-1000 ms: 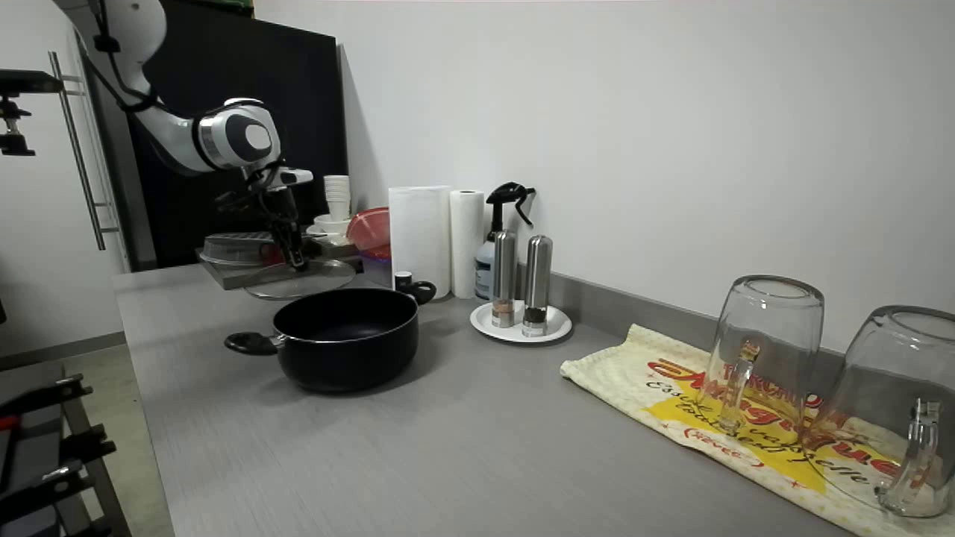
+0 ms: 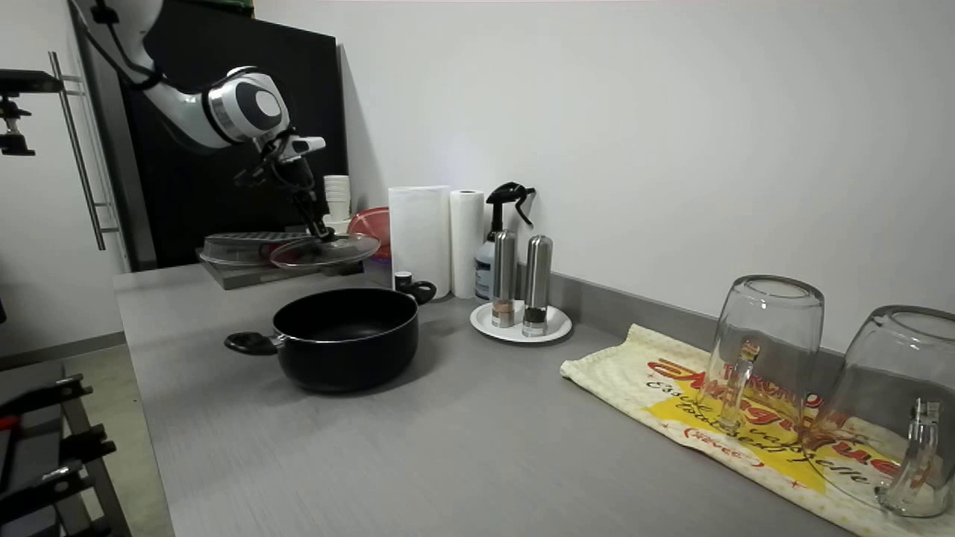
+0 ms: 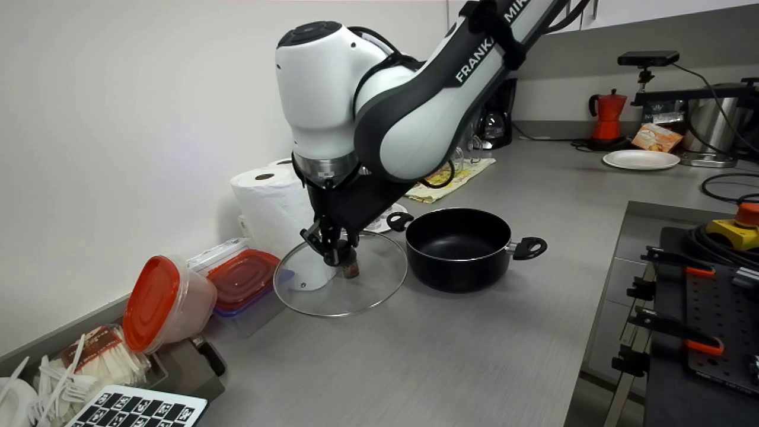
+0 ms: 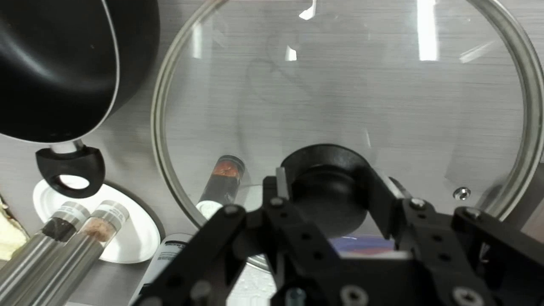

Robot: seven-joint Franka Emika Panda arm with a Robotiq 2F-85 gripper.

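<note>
A round glass lid with a metal rim [image 4: 159,117] hangs above the counter, its black knob [image 4: 326,199] pinched between my fingers. My gripper is shut on that knob. Exterior view 2 has the lid [image 3: 370,292] to the left of the black pot [image 3: 459,274], and the gripper [image 3: 341,252] over the lid's middle. The pot [image 2: 349,358] stands uncovered on the counter, empty as far as shows. In exterior view 1 the lid [image 2: 300,253] is behind the pot, higher than its rim.
Two grinders [image 2: 537,286] stand on a white plate [image 2: 483,319] by the wall. Paper rolls [image 2: 418,237] and a spray bottle [image 2: 484,268] are near the lid; a small spice jar [image 4: 222,183] shows through its glass. Glass mugs [image 2: 761,358] rest on a cloth. Front counter is clear.
The lid has risen off the counter area with my gripper and shifted right towards the wall side in exterior view 1. The pot has stayed in place.
</note>
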